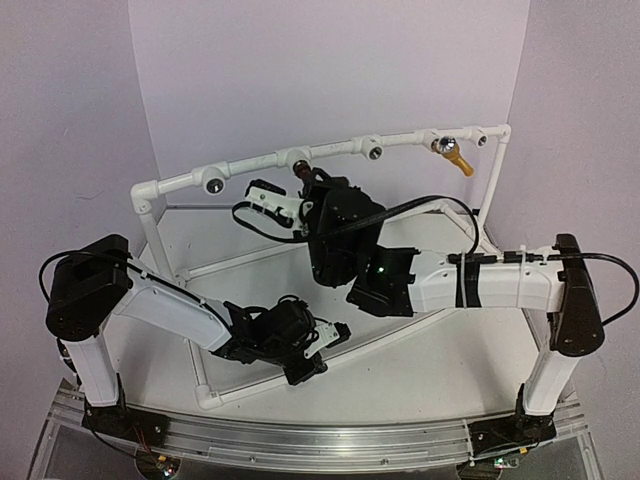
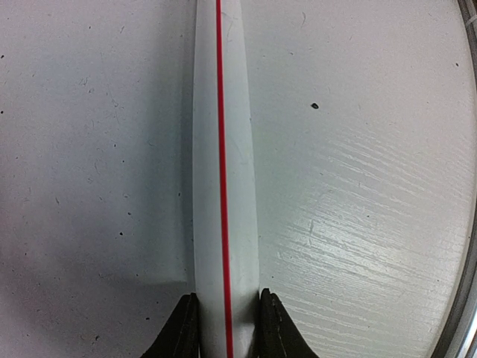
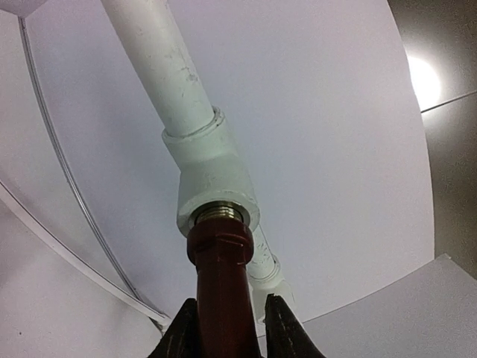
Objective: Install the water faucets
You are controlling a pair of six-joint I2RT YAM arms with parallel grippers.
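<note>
In the right wrist view a dark red-brown faucet (image 3: 223, 291) meets a white tee socket (image 3: 212, 186) on the upper pipe. A few brass threads show at the socket mouth. My right gripper is shut on the faucet's body, one finger on each side; its lower part is out of frame. From above, the right hand covers most of that faucet (image 1: 301, 168). A yellow-handled faucet (image 1: 455, 156) hangs from a tee farther right. Low at the front, my left gripper is shut on the frame's white, red-striped pipe (image 2: 242, 186).
Other tee sockets open toward the front, one at the left (image 1: 213, 181), one right of the hand (image 1: 371, 149) and one near the right corner (image 1: 480, 137). The right forearm (image 1: 480, 282) crosses above the frame. Bare floor (image 1: 440, 370) lies in front at right.
</note>
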